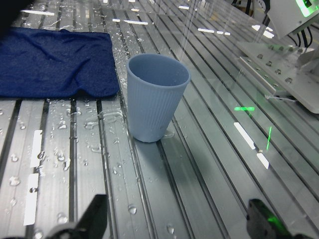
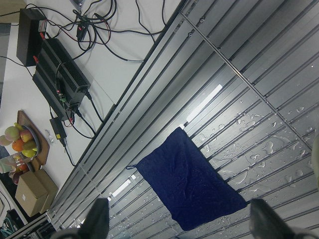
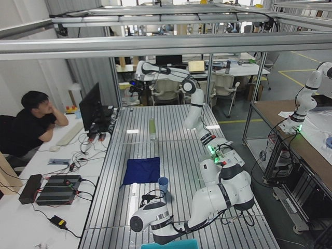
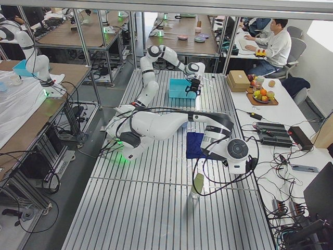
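Observation:
A light blue ribbed cup point(image 1: 155, 99) stands upright on the wet slatted table, right of a dark blue cloth point(image 1: 55, 62). My left gripper is just in front of the cup, its fingertips apart at the bottom of the left wrist view with nothing between them. My right gripper is raised high over the table, fingertips wide apart, looking down on the cloth point(image 2: 184, 184). A green bottle point(image 3: 152, 127) stands toward the far end of the table.
A turquoise bin point(image 3: 168, 246) sits at the near end. A side desk point(image 2: 104, 59) holds power supplies, cables, fruit and boxes. Much of the slatted table around the bottle is clear.

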